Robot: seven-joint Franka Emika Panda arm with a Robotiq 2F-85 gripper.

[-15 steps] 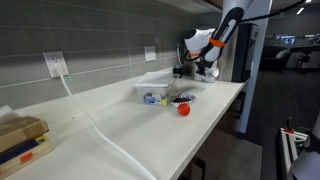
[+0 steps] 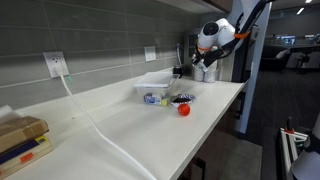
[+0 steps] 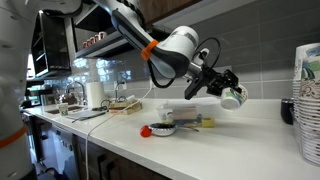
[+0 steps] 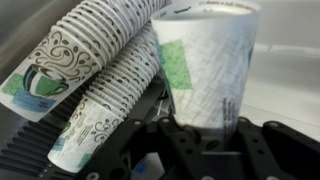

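Observation:
A white paper cup with a green print [image 4: 205, 65] is gripped at its narrow end, its wide mouth toward the top of the wrist view. My gripper is shut on it. In the second exterior view the cup [image 3: 233, 98] hangs tilted above the counter, below the black gripper [image 3: 222, 80]. Tall stacks of similar cups [image 3: 309, 85] stand to its right, apart from it. The wrist view shows two nested stacks [image 4: 95, 40] to the left of the held cup. From the first exterior view, the gripper is too small to make out clearly.
A white bin [image 2: 155, 82] stands near the wall, with yellow-labelled items [image 2: 155, 99] before it. A dark bowl [image 3: 162, 127] and a red round object [image 3: 146, 131] are near the counter's front edge. The near stretch of counter [image 2: 110, 135] is mostly clear.
Over the last second the arm has shifted slightly to the right in the first exterior view, and its white link stands more upright. The counter objects have not moved.

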